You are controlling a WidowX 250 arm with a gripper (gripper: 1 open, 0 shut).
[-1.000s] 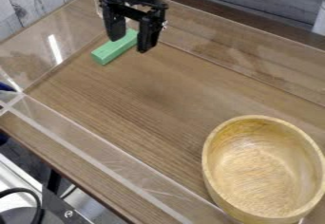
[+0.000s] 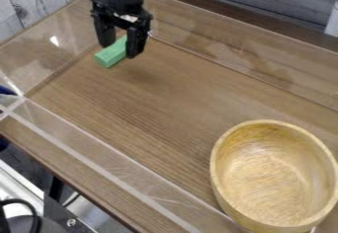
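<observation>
At the upper left of the camera view, my black gripper point(image 2: 121, 30) hangs open over a small green block point(image 2: 111, 54). The block is partly hidden behind the gripper and lies on the wooden table. Whether the fingers touch it I cannot tell.
A large pale yellow bowl point(image 2: 270, 172) sits at the lower right of the wooden table point(image 2: 158, 128). The middle and upper right of the table are clear. A black cable lies at the lower left edge.
My gripper has moved left, from right of the green block to over it, covering more of the block. The bowl has not moved.
</observation>
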